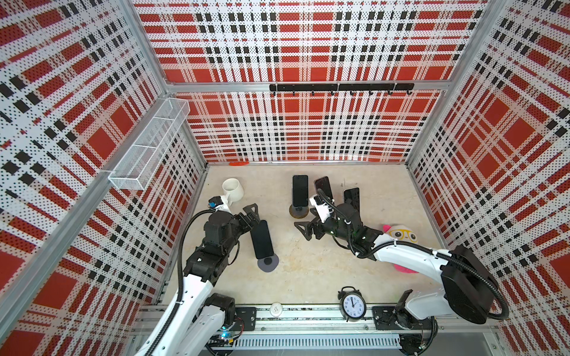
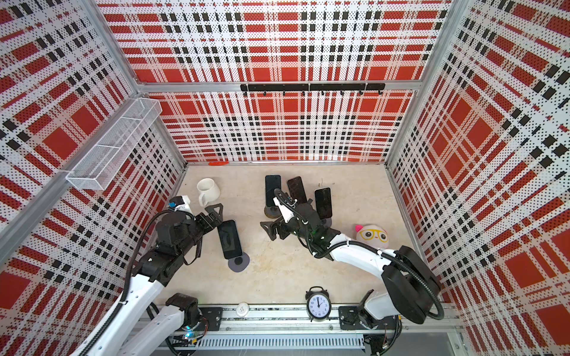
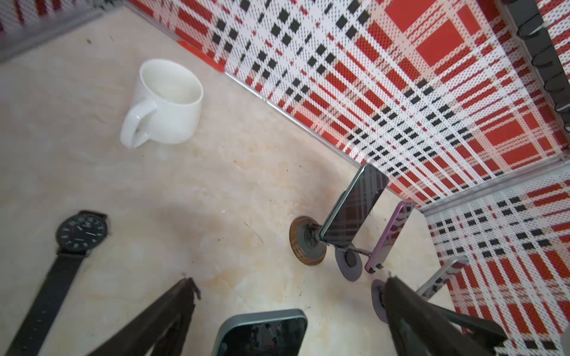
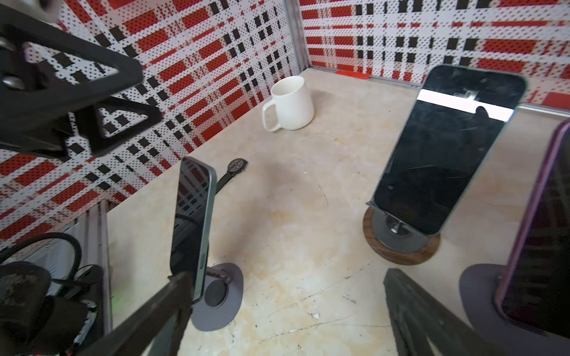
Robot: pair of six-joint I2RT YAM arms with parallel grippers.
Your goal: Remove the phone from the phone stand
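Leaning on its round grey stand [image 1: 268, 263] at the left of the table is a black-screened phone [image 1: 261, 239]. My left gripper [image 1: 254, 214] hangs open above that phone's top end, with nothing gripped. Another phone [image 4: 451, 148] rests on a wood-based stand [image 4: 401, 243] at the back middle. To its right is a purple-edged phone [image 3: 390, 236] on a grey stand [image 3: 349, 264], and further right a third back-row phone [image 2: 323, 203]. Over the middle of the table my right gripper [image 1: 303, 230] is open and empty, facing left, in front of the wood-based stand.
A white mug [image 3: 169, 101] stands at the back left, and a black watch [image 3: 82, 232] lies nearer. An alarm clock [image 1: 353, 305] is at the front edge. The pink-and-white plush [image 2: 373, 235] sits right. Table between left phone and right gripper is bare.
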